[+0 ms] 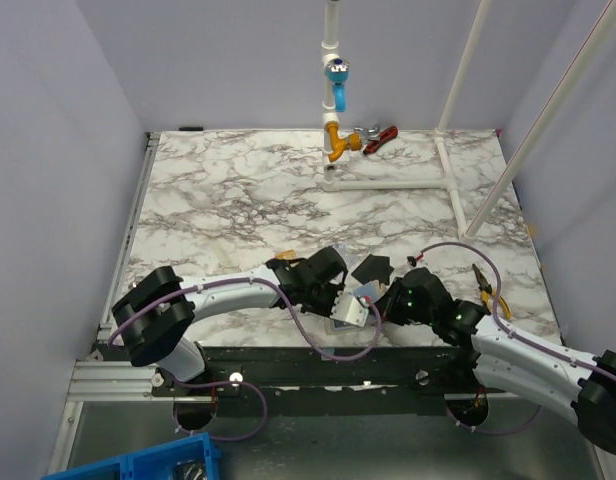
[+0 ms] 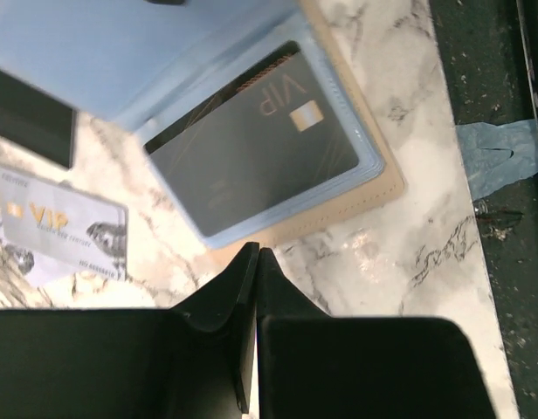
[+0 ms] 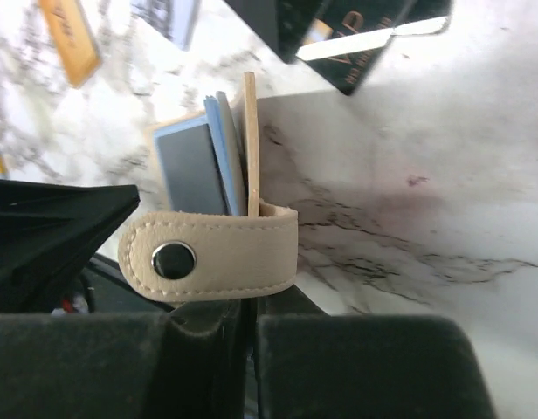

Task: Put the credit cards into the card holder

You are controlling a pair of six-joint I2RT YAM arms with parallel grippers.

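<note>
The beige card holder with blue sleeves (image 2: 374,188) lies spread near the table's front edge in the left wrist view. A black VIP card (image 2: 260,148) sits in its clear pocket. Shut and empty, my left gripper points at the holder's lower edge. In the right wrist view, my right gripper is shut on the holder's raised cover, by its snap strap (image 3: 225,253); the strap hides the fingertips. Loose on the table are dark cards (image 1: 373,268), a silver card (image 2: 68,223) and an orange card (image 3: 68,39).
Yellow-handled pliers (image 1: 496,300) lie to the right of the right arm. White pipes (image 1: 388,185) with an orange tap (image 1: 340,142) stand behind. A blue bin (image 1: 168,460) is below the front edge. The table's back left is clear.
</note>
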